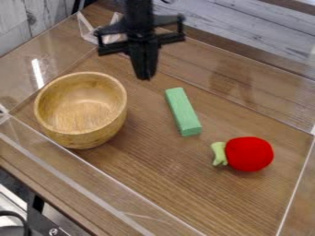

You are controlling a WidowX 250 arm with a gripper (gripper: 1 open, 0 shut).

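Observation:
My gripper [139, 47] hangs at the top centre above the table, dark and blurred, its fingers pointing down and apart from the objects; whether it is open or shut is hard to tell. A wooden bowl [79, 111] sits empty at the left. A light green bar [183, 111] lies to its right. A red tomato-like object [250, 154] with a pale green stem rests at the lower right.
The wooden table [147, 194] is clear along the front and at the upper right. Its left edge runs along the lower left, with dark floor beyond.

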